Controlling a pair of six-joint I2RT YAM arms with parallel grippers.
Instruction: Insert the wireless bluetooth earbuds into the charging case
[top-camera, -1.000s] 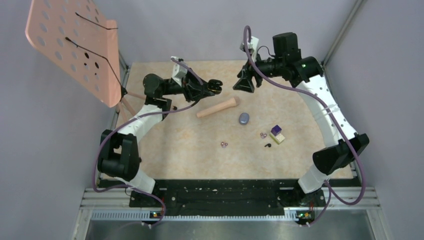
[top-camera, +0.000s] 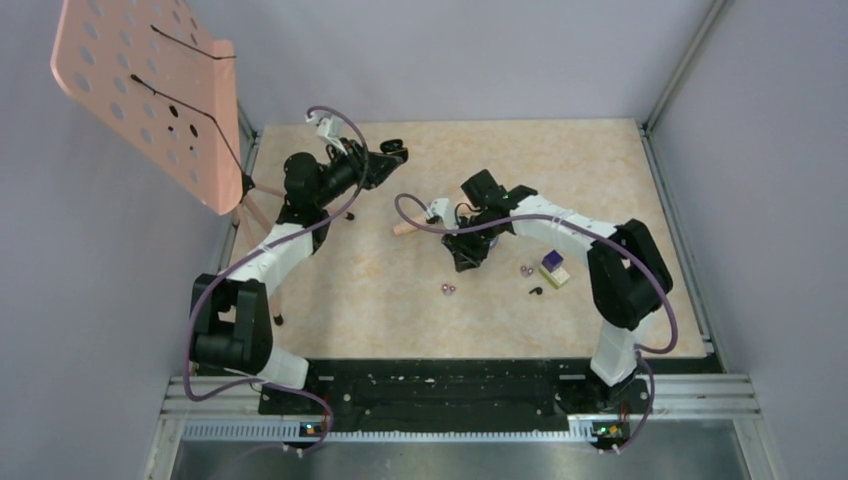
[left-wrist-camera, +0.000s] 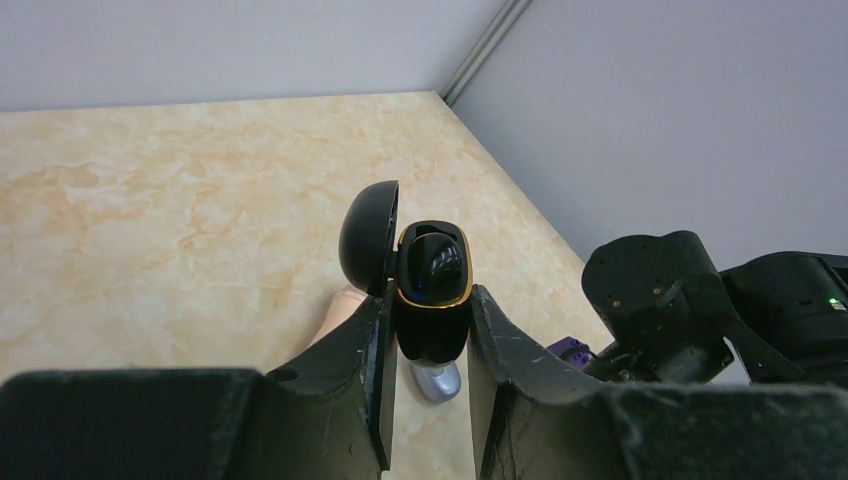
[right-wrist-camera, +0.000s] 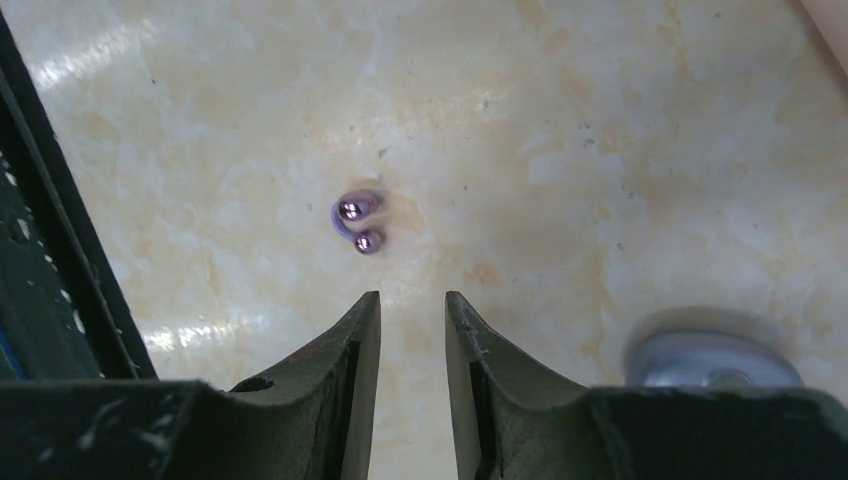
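Observation:
The black charging case with gold rim and raised lid is held upright in my left gripper, which is shut on it, above the upper left of the table in the top view. My right gripper hangs over the middle of the table, its fingers slightly apart with nothing between. In the right wrist view a small shiny pink-purple piece, two balls joined by a curved band, lies on the table just beyond the fingertips. A small black piece, perhaps an earbud, lies at the right of the table.
A grey-blue oval object and a wooden roller lie near my right gripper. Purple and pale-yellow blocks and another shiny pair are at the right. A pink perforated board stands at the left. The front middle is clear.
My right arm has come down and toward the front-left over the table. My left gripper, with the case, has moved slightly left and up in the top view.

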